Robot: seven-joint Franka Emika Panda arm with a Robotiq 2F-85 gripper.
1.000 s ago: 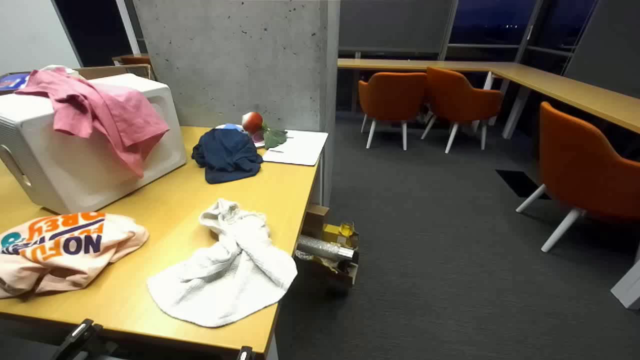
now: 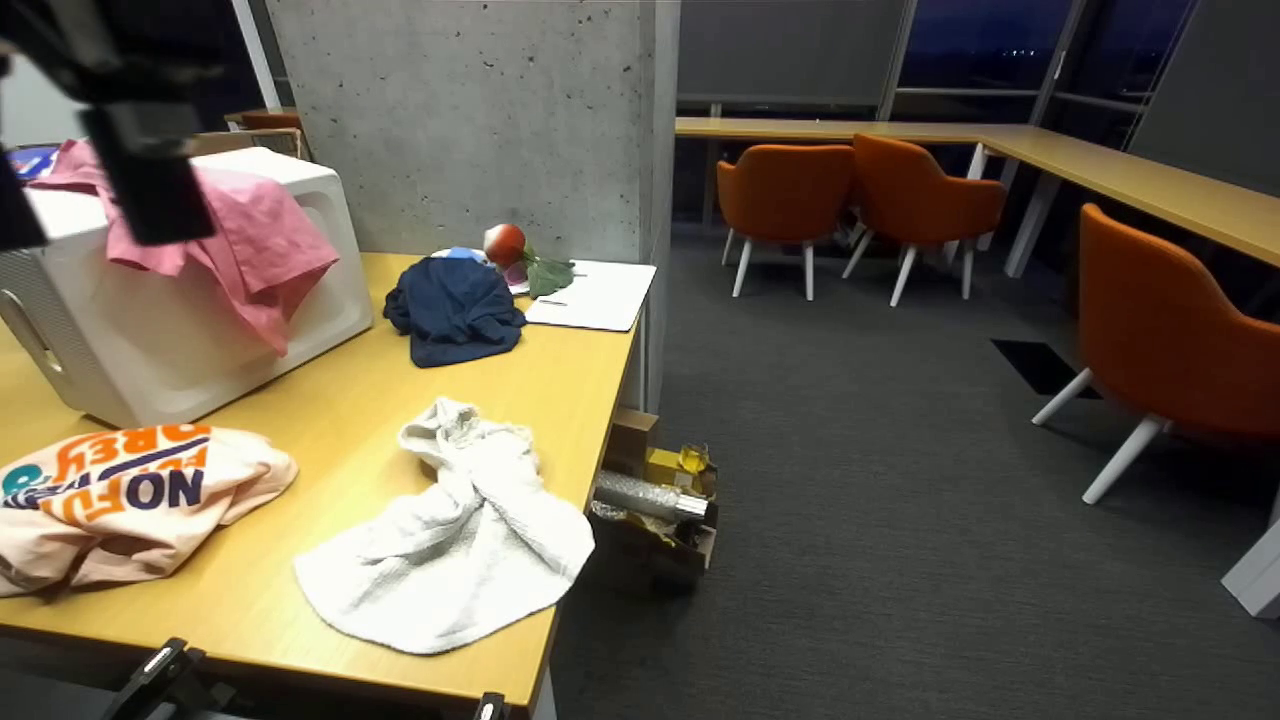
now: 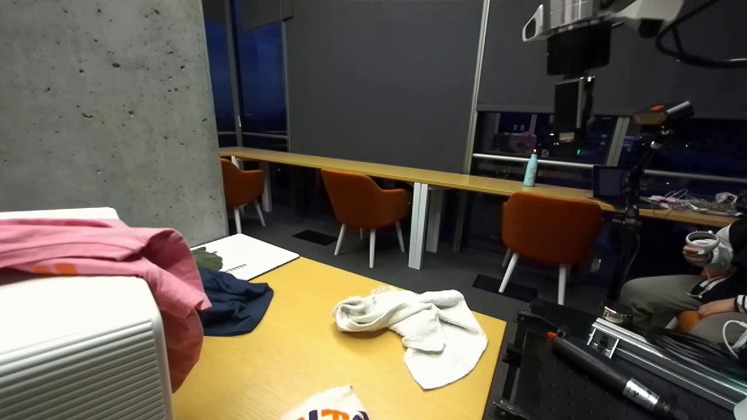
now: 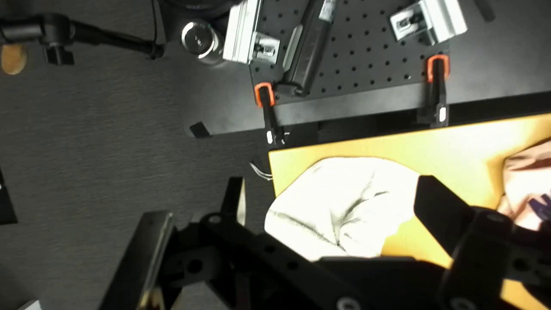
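Note:
High above the table, my gripper is open, its two fingers wide apart and nothing between them. Exterior view 1 catches it blurred at the top left; in exterior view 2 it hangs at the upper right (image 3: 575, 136). A crumpled white cloth (image 2: 462, 546) lies near the table's front right corner, below the gripper in the wrist view. To its left rests a peach cloth (image 2: 144, 504) with printed lettering. A pink cloth (image 2: 246, 228) drapes over a white boxy appliance (image 2: 204, 342). Farther back sits a dark navy cloth (image 2: 453, 310) in a heap.
A white board (image 2: 596, 296) lies at the table's back edge beside a red-and-white object (image 2: 505, 245) and a green leaf (image 2: 551, 277). Clamps (image 4: 438, 90) stand along the front edge. Bare tabletop (image 3: 308, 336) shows between the cloths.
The gripper has come into exterior view 1 at the top left, in front of the pink cloth and appliance. The cloths on the table have not moved.

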